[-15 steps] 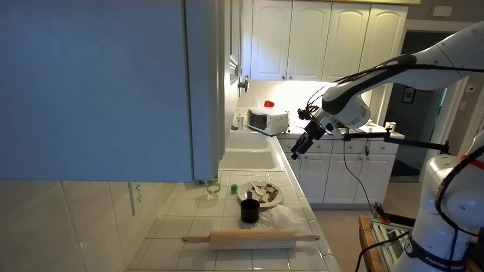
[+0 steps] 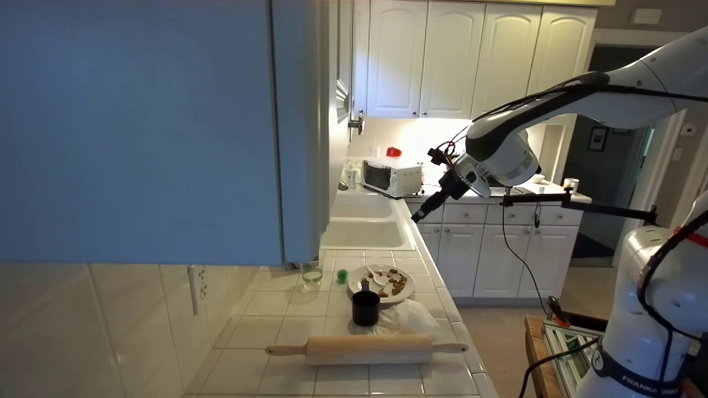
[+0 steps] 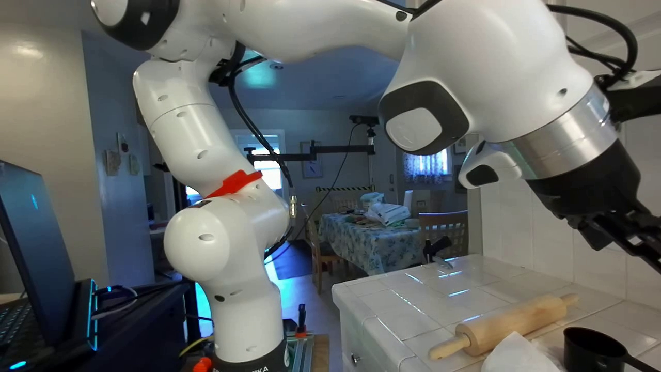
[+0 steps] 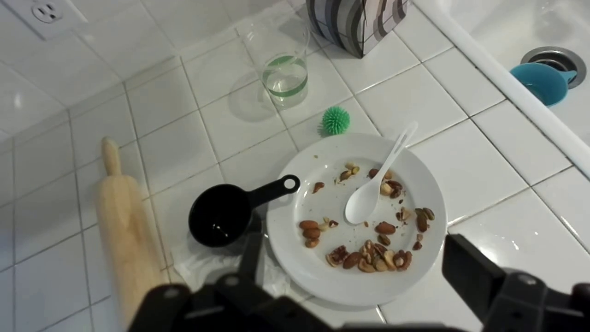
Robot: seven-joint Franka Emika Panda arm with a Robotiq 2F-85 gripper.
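Note:
My gripper is open and holds nothing; its dark fingers stand wide apart at the bottom of the wrist view. In exterior view 1 the gripper (image 2: pixel 416 218) hangs in the air by the sink's front edge, well above the counter. Below it in the wrist view lies a white plate (image 4: pixel 298 265) with scattered nuts (image 4: pixel 381 259) and a white plastic spoon (image 4: pixel 365 202). A black measuring cup (image 4: pixel 219 216) stands left of the plate, its handle reaching over the rim. Behind the plate sits a spiky green ball (image 4: pixel 335 120).
A wooden rolling pin (image 4: pixel 130 238) lies at the left, and crumpled white plastic (image 2: pixel 415 318) beside the cup. A clear glass (image 4: pixel 286 80) stands near the wall, close to a striped box (image 4: pixel 345 25). A blue cup (image 4: pixel 539 80) rests in the sink. Bare tiles lie right of the plate.
In exterior view 1 my gripper has moved a little left and up, and its tilt has changed. The things on the counter have not moved.

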